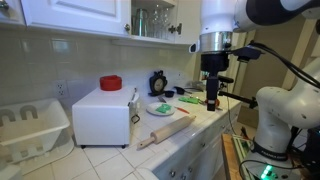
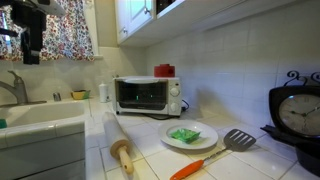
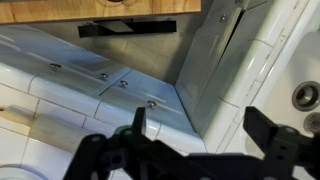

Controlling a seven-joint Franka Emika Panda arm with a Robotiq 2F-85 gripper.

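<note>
High at the right in exterior view 1, my gripper (image 1: 211, 98) points down over the counter's front edge, clear of everything below. The wrist view shows the gripper open, its dark fingers (image 3: 138, 122) wide apart with cabinet fronts, floor and the counter's tiled edge beneath. A wooden rolling pin (image 1: 170, 129) lies on the tiles; part of it shows at the lower left of the wrist view. Behind it, a white plate (image 2: 167, 136) carries a green item (image 2: 184, 134). A spatula with an orange handle (image 2: 187, 170) rests beside the plate.
A white toaster oven (image 2: 148, 96) has a red pot (image 2: 164, 70) on top. The dish rack (image 1: 34, 132) stands left, a black clock (image 1: 158, 83) at the back. The sink (image 2: 40, 113) and upper cabinets (image 1: 75, 15) bound the space. Tile is bare before the oven.
</note>
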